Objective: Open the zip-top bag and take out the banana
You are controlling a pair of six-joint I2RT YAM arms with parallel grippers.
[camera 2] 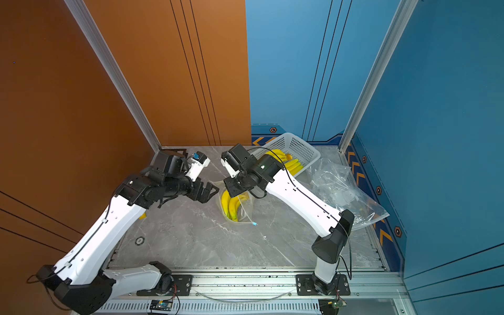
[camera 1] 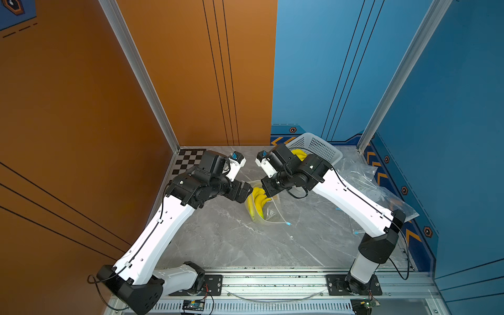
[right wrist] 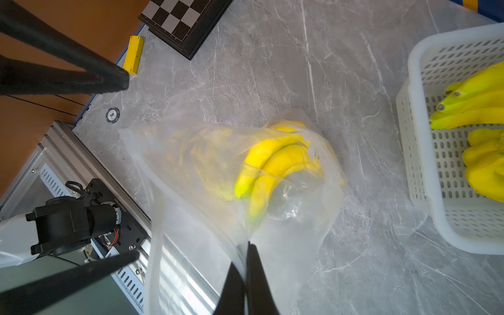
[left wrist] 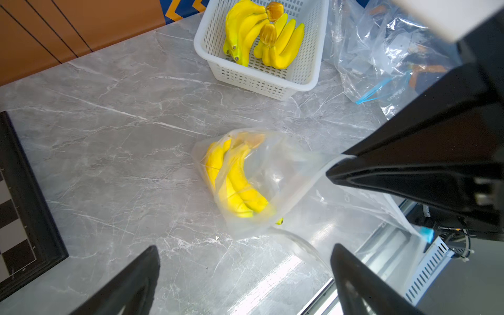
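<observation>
The clear bag [left wrist: 294,178] stands on the table with its mouth spread, bananas [left wrist: 231,189] inside it. Their yellow also shows through the film in the right wrist view. My right gripper is shut on the bag's rim, its thin film running between the fingertips. In the left wrist view the dark fingers [left wrist: 367,152] of that gripper pinch the rim from the right. My left gripper is wide open beside the mouth, nothing between its fingers. A loose rim end with a blue tip [camera 1: 288,223] hangs toward the front.
A white basket [left wrist: 252,81] with more bananas stands at the back. Empty clear bags [camera 2: 346,194] lie at the right. A checkered board [right wrist: 178,18] and a yellow block [right wrist: 134,55] lie at the left. The table's front is clear.
</observation>
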